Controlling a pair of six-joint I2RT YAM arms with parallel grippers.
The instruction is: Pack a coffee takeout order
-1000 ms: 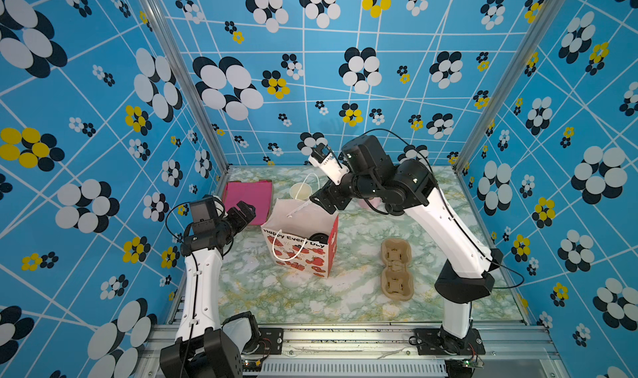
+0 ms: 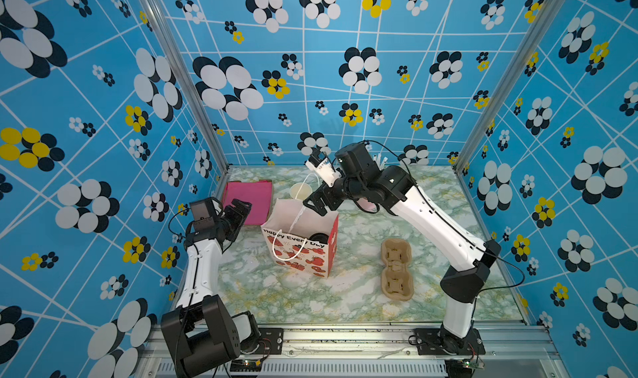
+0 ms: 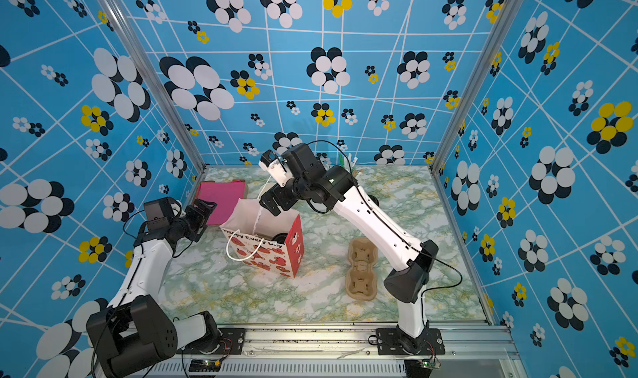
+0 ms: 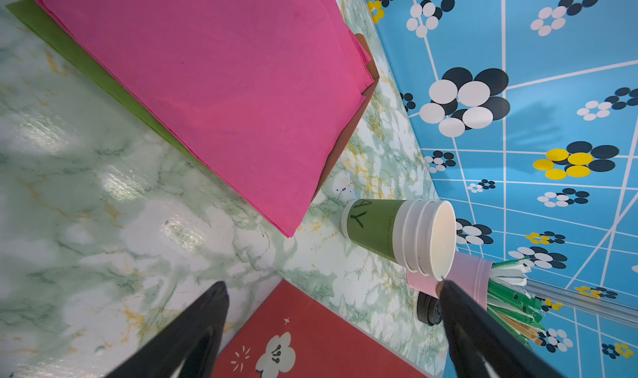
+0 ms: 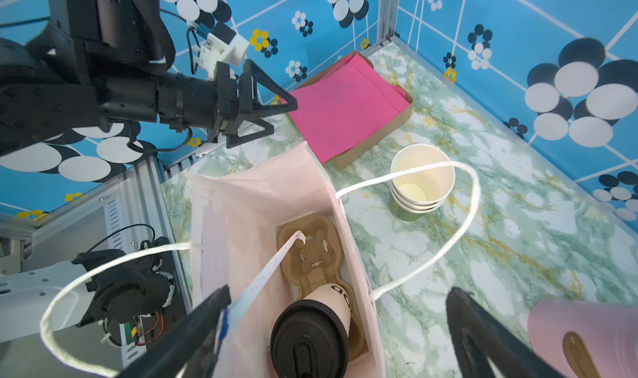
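The paper bag [image 2: 299, 255] printed with red shapes stands open, its back handle up and its front one flopped down. Inside it, the right wrist view shows a cardboard cup carrier [image 5: 311, 251] and a cup with a black lid [image 5: 309, 344]. Over the bag mouth is my right gripper, its fingers wide apart. A thin white wrapped stick [image 5: 269, 271] slants down into the bag from beside one finger; it clings there. My left gripper [image 2: 242, 210], also open and empty, hovers near the pink napkins [image 2: 248, 201], left of the bag.
Stacked paper cups [image 5: 418, 185] stand behind the bag. A pink holder [image 4: 462, 275] with green-wrapped items and a black lid [image 4: 427, 309] are further back. A second cup carrier [image 2: 397, 271] lies at the right; the table around it is clear.
My right gripper swung left over the bag, and the white stick moved with it, now hanging steeper. The left arm shifted slightly.
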